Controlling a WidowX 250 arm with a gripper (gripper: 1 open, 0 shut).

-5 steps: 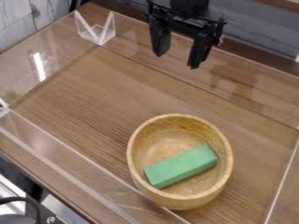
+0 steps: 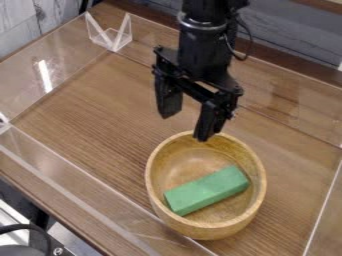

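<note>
My black gripper (image 2: pixel 191 108) hangs over the wooden surface, just above the far rim of a round tan bowl (image 2: pixel 167 173), its two fingers spread open. In the bowl's lower half lies a green rectangular block (image 2: pixel 206 190), set diagonally. Nothing shows between the fingers.
A small clear or white wire-like holder (image 2: pixel 111 32) stands at the back left. A clear object (image 2: pixel 24 78) is at the left edge. A dark cable (image 2: pixel 30 232) lies at the lower left corner. The wooden surface is otherwise largely clear.
My gripper has moved from the back of the surface toward the front, down to the bowl's far side. The bowl and green block have not moved.
</note>
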